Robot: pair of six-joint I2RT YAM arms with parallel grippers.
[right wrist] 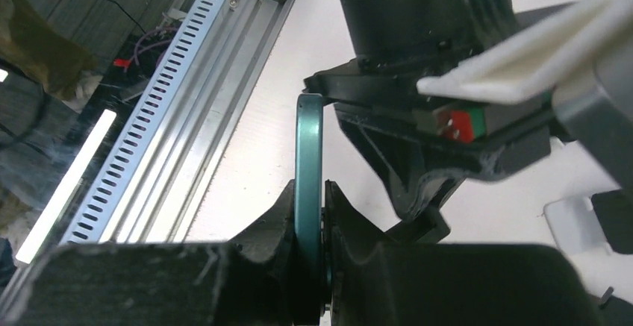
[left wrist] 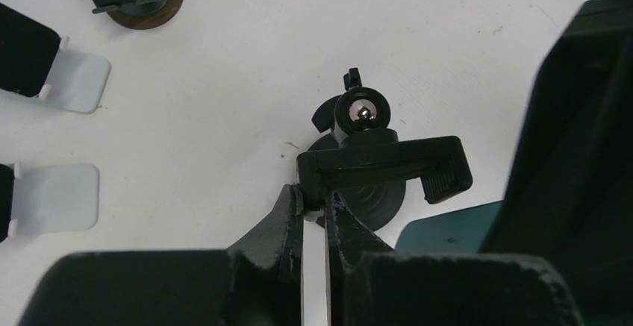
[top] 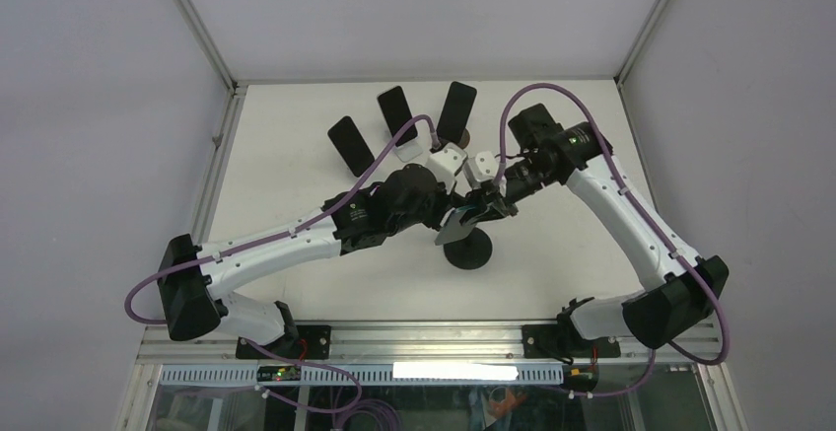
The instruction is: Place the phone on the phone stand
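Observation:
My left gripper is shut on the black phone stand's holder (left wrist: 381, 158), above its round base (top: 467, 254); a ball joint shows behind the holder. My right gripper is shut on a teal-edged phone (right wrist: 309, 147), held right beside the holder and partly over the base in the top view. In the left wrist view the phone's teal edge lies right of the holder, beneath the dark right gripper. Whether phone and holder touch I cannot tell.
Three other phones on stands (top: 349, 145) (top: 394, 110) (top: 455, 108) stand along the back left. The table's left and right sides are otherwise clear. The two arms crowd together at the centre.

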